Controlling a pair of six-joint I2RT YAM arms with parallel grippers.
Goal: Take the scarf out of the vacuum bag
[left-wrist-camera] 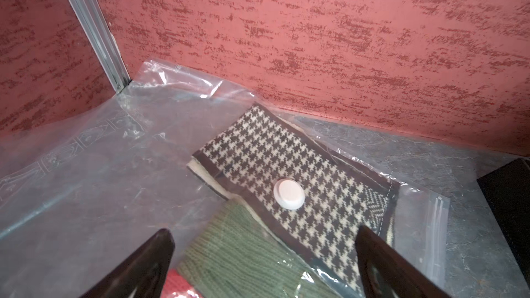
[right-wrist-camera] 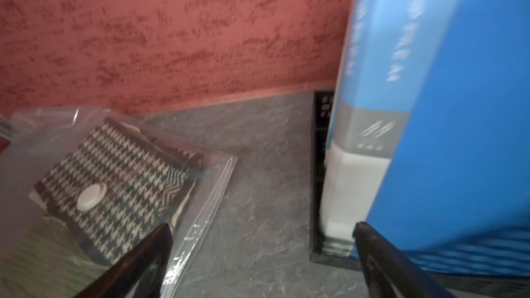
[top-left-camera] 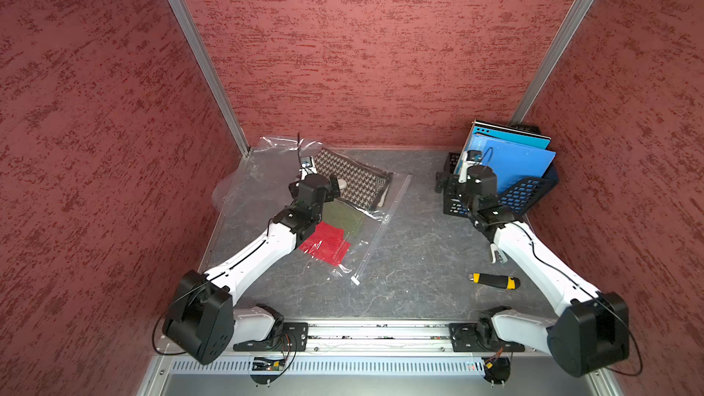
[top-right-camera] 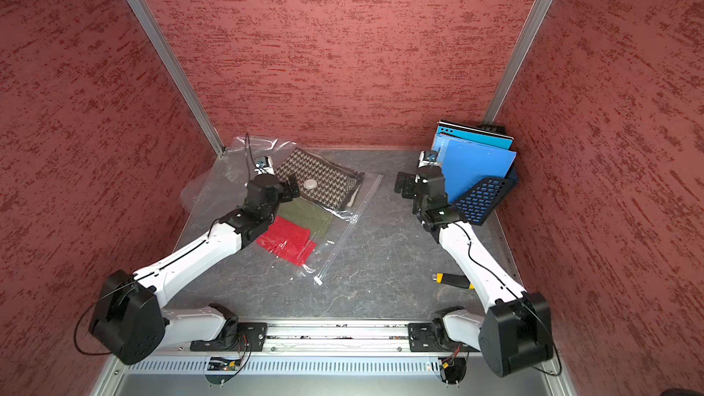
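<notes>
A clear vacuum bag (top-left-camera: 381, 242) lies flat on the left half of the grey floor, with a white valve (left-wrist-camera: 288, 193). Inside show a houndstooth scarf (left-wrist-camera: 331, 209), a green knit piece (left-wrist-camera: 237, 248) and red cloth (top-left-camera: 322, 242). My left gripper is raised over the bag, fingers wide open, nothing between them. My right gripper stands open in front of the black crate at the right, also empty.
The black crate (top-left-camera: 524, 198) holds blue folders (top-left-camera: 513, 157) at the back right. A yellow-black tool (top-left-camera: 492, 280) lies front right. Bare floor (top-left-camera: 418, 249) separates bag and crate. Red walls enclose three sides.
</notes>
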